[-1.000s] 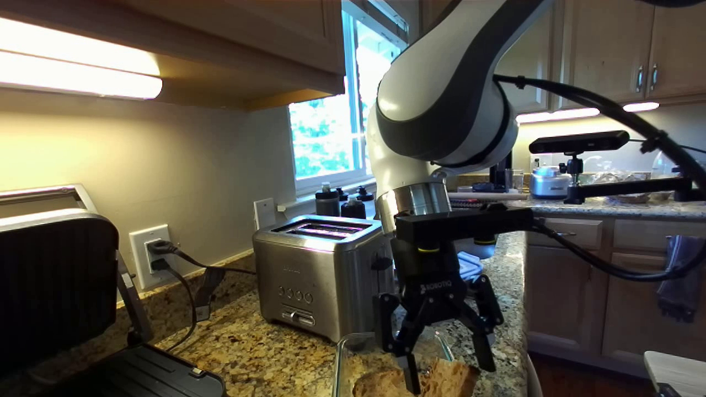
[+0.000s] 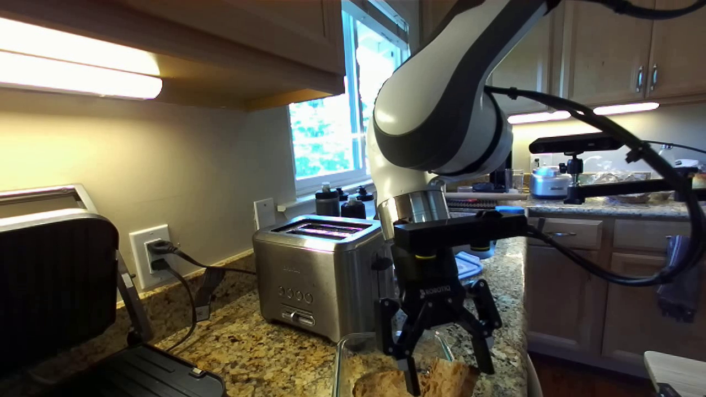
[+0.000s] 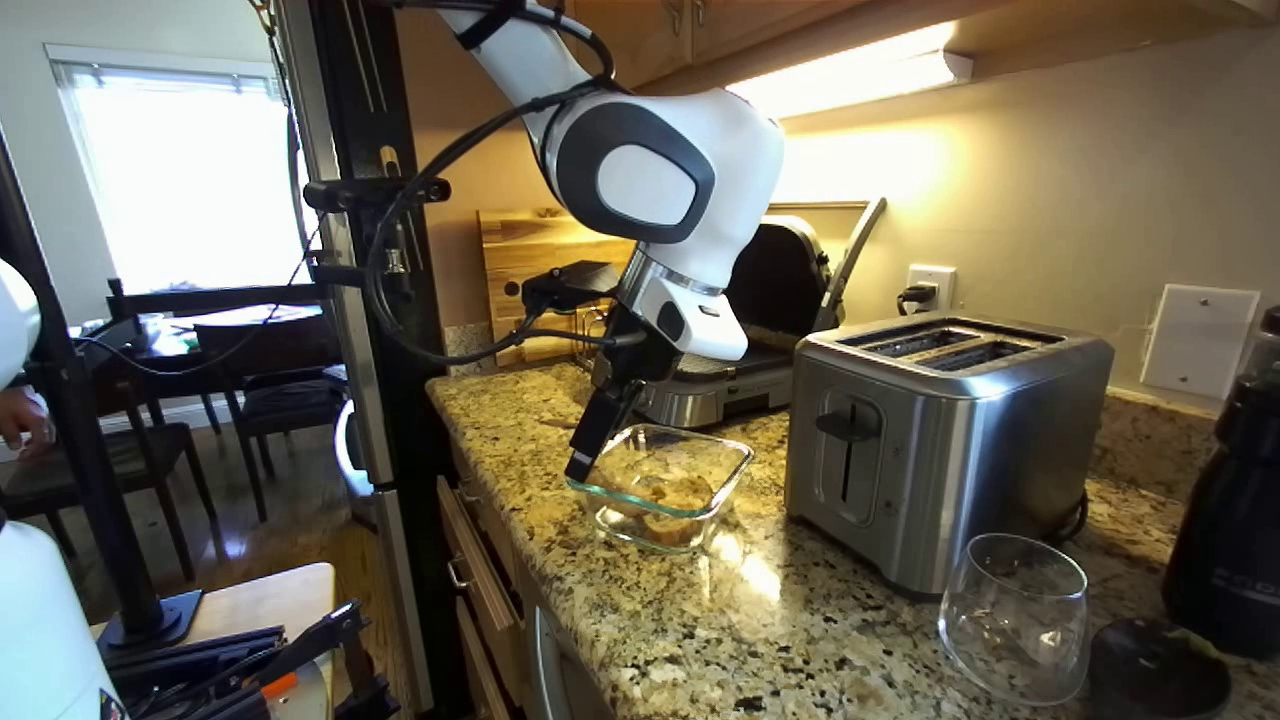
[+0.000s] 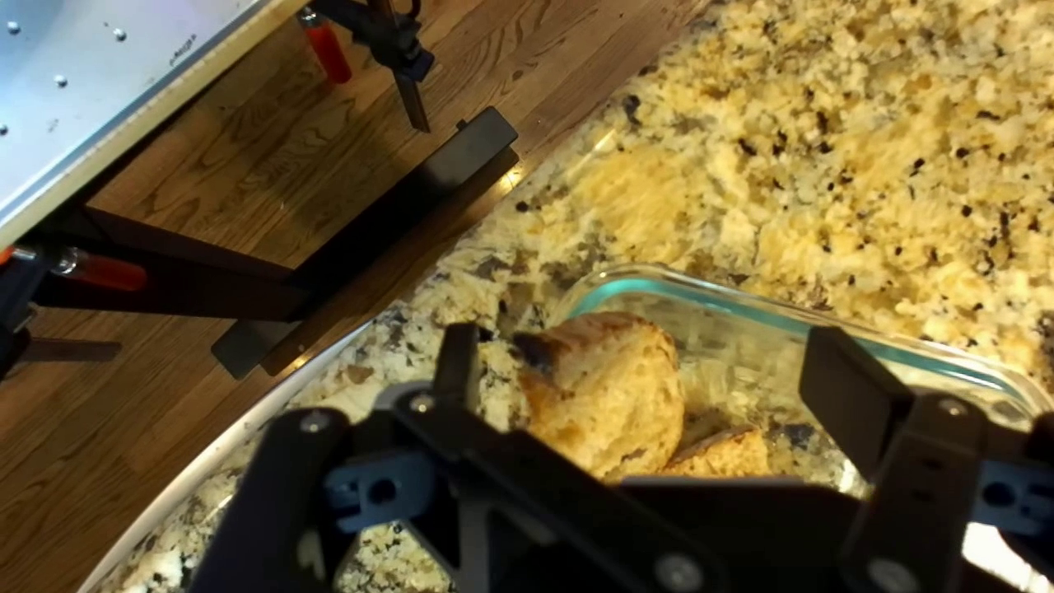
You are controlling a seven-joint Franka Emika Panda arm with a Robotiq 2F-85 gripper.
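Over the glass dish (image 3: 728, 470) on the counter, my gripper (image 2: 450, 378) stands open, its fingers pointing down. Toasted bread slices (image 2: 444, 378) lie in the dish. In the wrist view, one slice (image 4: 605, 390) leans up at the dish's end, with a dark burnt spot on its edge, and part of another slice (image 4: 726, 455) shows lower beside it. The wrist view has my gripper with its fingers spread apart, the upright slice between them and nearer the left finger. Whether a finger touches the bread I cannot tell.
A steel toaster (image 3: 936, 444) stands beside the dish, close to the wall. Behind is an open black grill (image 3: 780, 300). An empty glass (image 3: 1015, 624) sits in front of the toaster. The counter edge (image 4: 346, 346) runs close by the dish.
The arm has shifted only slightly, with its cable hanging a little differently. The fingers remain apart, and the bread looks unmoved.
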